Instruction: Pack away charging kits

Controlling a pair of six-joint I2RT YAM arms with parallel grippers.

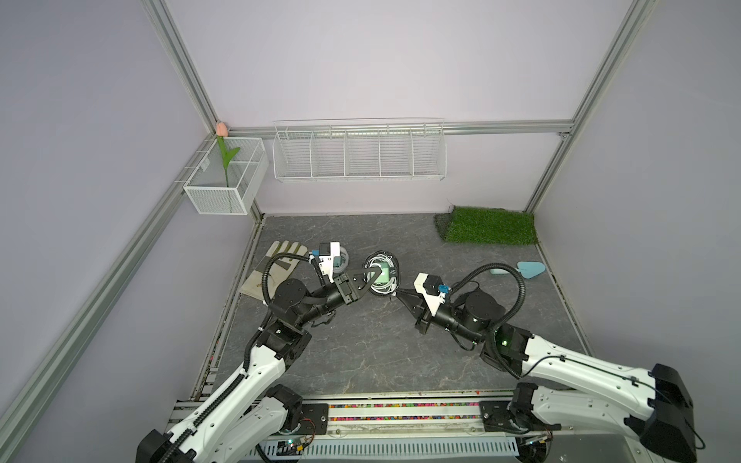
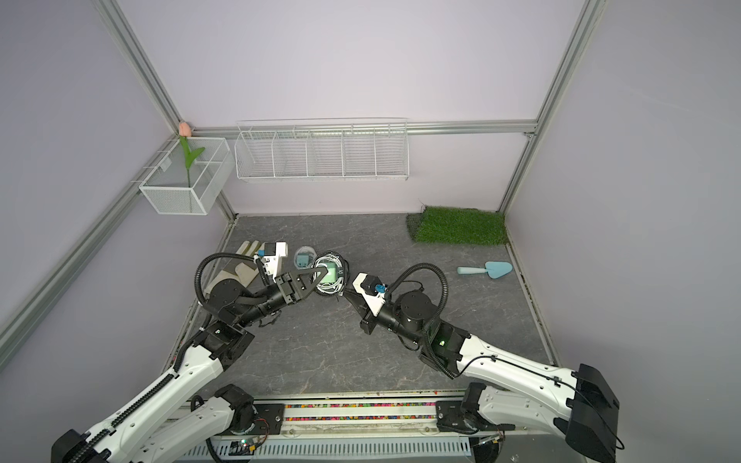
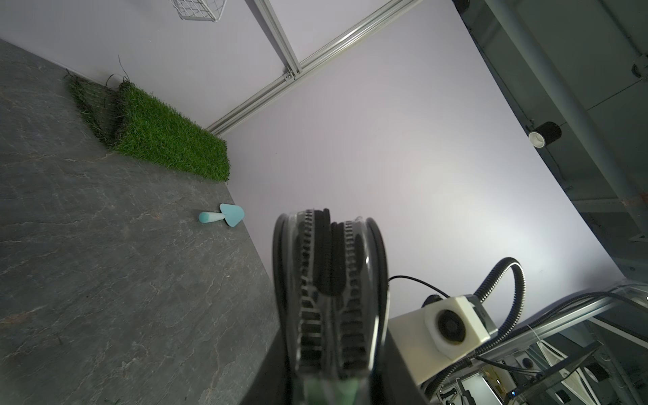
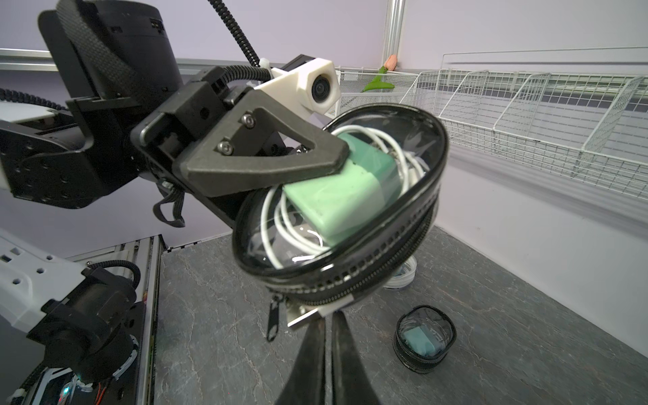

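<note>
My left gripper is shut on a clear round pouch with a black zippered rim. Inside it lie a mint-green charger and looped white cable. The pouch hangs tilted above the floor and shows edge-on in the left wrist view. At its lower edge my right gripper is shut, its tips against a pale tab by the zipper. A black zipper pull dangles beside that. Another clear pouch with a blue-green block sits below on the floor, and a white coil is partly hidden.
A white wire basket with compartments hangs on the back wall; a mesh basket with a tulip hangs left of it. Gloves, artificial grass and a trowel lie on the floor. The front floor is clear.
</note>
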